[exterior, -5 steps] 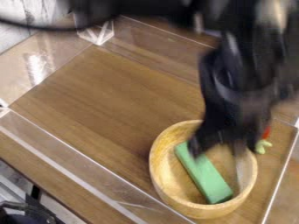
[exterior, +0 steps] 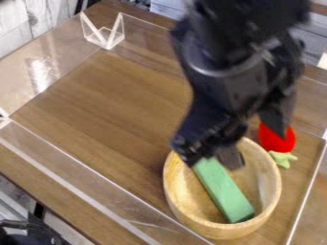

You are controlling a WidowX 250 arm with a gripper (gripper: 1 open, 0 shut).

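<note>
A wooden bowl (exterior: 185, 199) sits at the lower right of the table, holding a green block (exterior: 228, 194). A red strawberry-like object (exterior: 280, 142) with green leaves lies just beyond it, partly covered by the gripper. The large dark gripper (exterior: 211, 144) hangs blurred over the upper part of the bowl; its opening and whatever is between its fingers cannot be made out.
The wooden table (exterior: 90, 124) is clear on the left. A clear plastic piece (exterior: 105, 32) stands at the back left near the table edge.
Since about a second ago the gripper has moved left in the view, over the bowl, uncovering more of the red object.
</note>
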